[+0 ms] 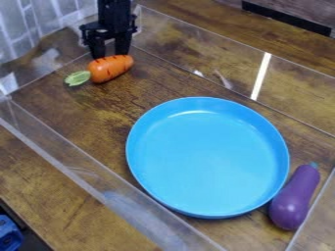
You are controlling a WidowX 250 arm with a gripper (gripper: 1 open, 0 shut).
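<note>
A toy carrot (112,68) with a green top lies on the wooden floor of the tray at the upper left, its leaves pointing toward the lower left. My black gripper (108,43) is just behind and above it; whether its fingers touch the carrot or how far they are apart is hard to tell.
A large blue plate (207,155) fills the lower middle right. A purple eggplant (295,196) lies at its right. Clear tray walls run along the left and back. Bare wood is free left of the plate and at the upper right.
</note>
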